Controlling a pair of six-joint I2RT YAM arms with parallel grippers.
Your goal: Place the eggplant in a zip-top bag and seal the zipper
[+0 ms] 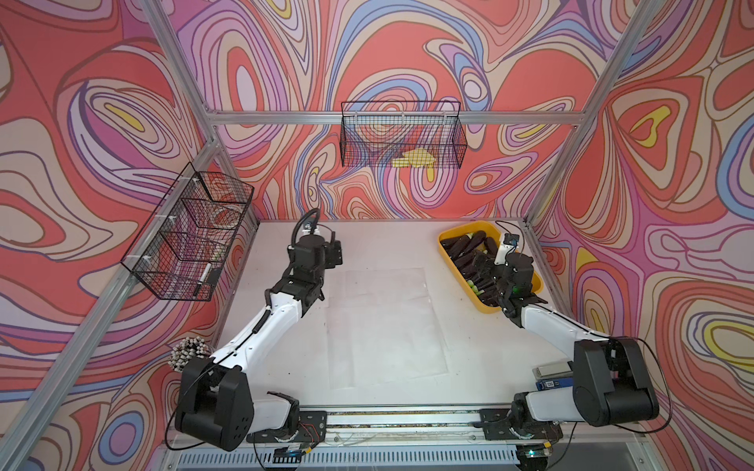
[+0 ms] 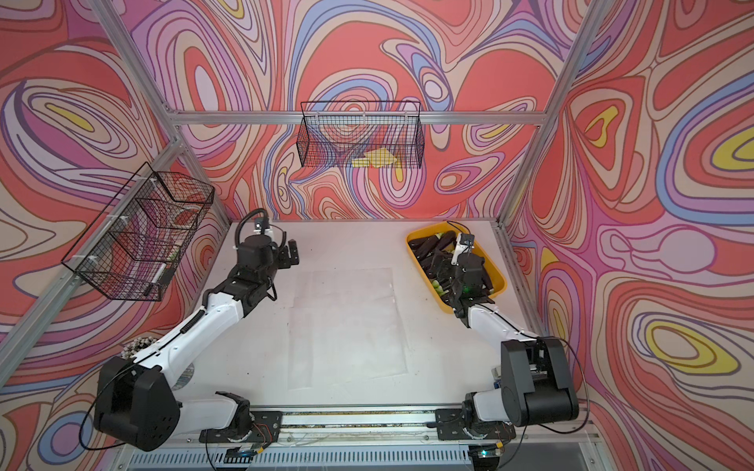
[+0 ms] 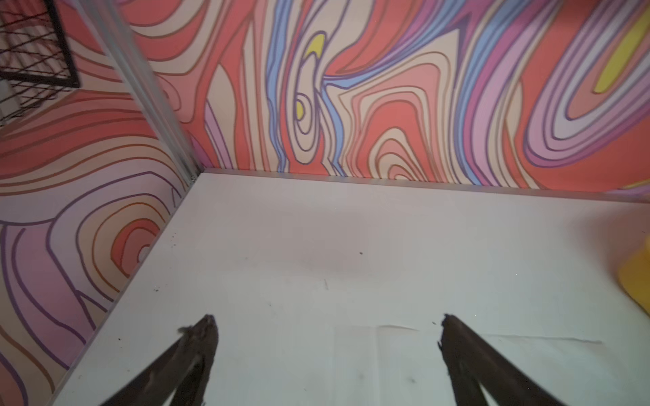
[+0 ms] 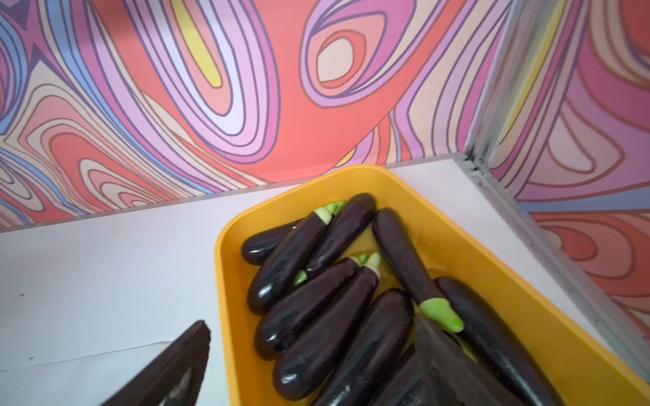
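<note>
Several dark purple eggplants [image 4: 317, 324] lie in a yellow bin [image 4: 237, 250] at the back right of the table. My right gripper is open over the bin, with its fingers empty. A clear zip top bag [image 1: 387, 329] lies flat on the middle of the table; its zipper is too small to make out. My left gripper hangs open and empty above the table at the left, beside the bag's far left corner.
A white table [image 1: 377, 243] has clear room behind and around the bag. Wire baskets [image 1: 188, 235] hang on the left side, and another wire basket [image 2: 359, 141] on the back rail.
</note>
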